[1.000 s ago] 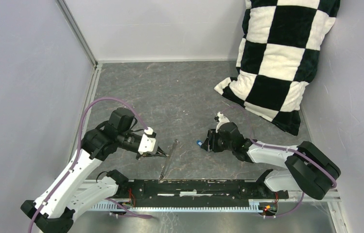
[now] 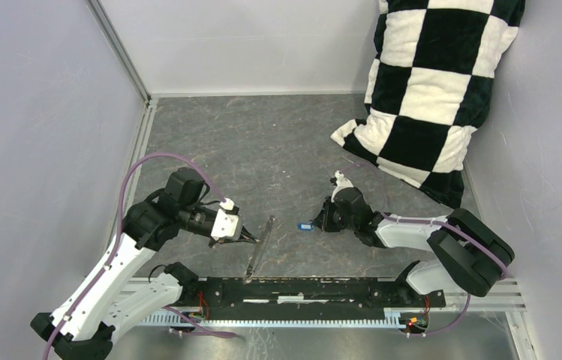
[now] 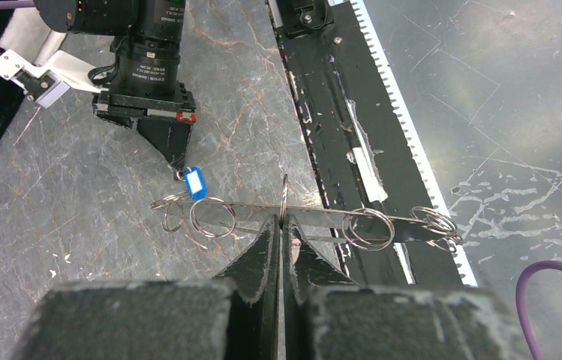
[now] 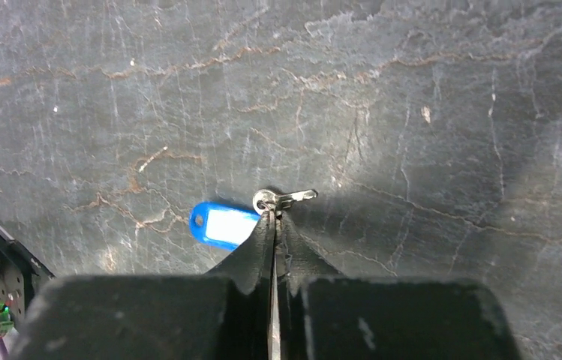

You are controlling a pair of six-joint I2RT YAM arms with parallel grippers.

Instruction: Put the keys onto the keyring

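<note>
A thin metal strip [image 3: 315,214] with several wire rings along it hangs at the tips of my left gripper. That gripper is shut on the strip's middle ring [image 3: 284,191], which is seen edge-on. A blue key tag [image 4: 221,224] with a white label lies at the tips of my right gripper, which is shut. A small metal ring with a clasp or key [image 4: 281,199] shows right at those fingertips; whether it is pinched between them I cannot tell. From above, the tag [image 2: 305,226] sits between the right gripper [image 2: 315,223] and the strip [image 2: 261,247].
Behind the arms the grey stone-patterned table [image 2: 255,150] is clear. A black-and-white checkered cloth [image 2: 435,97] fills the back right corner. Along the front edge runs a black rail [image 2: 300,300]. Purple cables [image 2: 122,187] loop beside both arms.
My right gripper has closed, its fingers apart earlier. The blue tag has turned and shows more of its face, a little lower and left in the top view. My left arm has barely moved.
</note>
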